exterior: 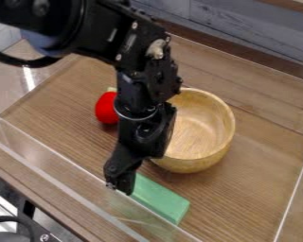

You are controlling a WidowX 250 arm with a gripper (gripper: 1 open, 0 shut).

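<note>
My black gripper [132, 172] hangs low over the table, left of a tan bowl [207, 132], its open tip just above the upper-left end of a green rectangular block [165, 202], which it partly hides. A red round object [106, 110] sits at the left of the arm, partly hidden by it.
The wooden table [253, 189] is clear at the right and upper left. A transparent edge runs along the lower left, with dark cables beyond it. A pale panel stands at the back.
</note>
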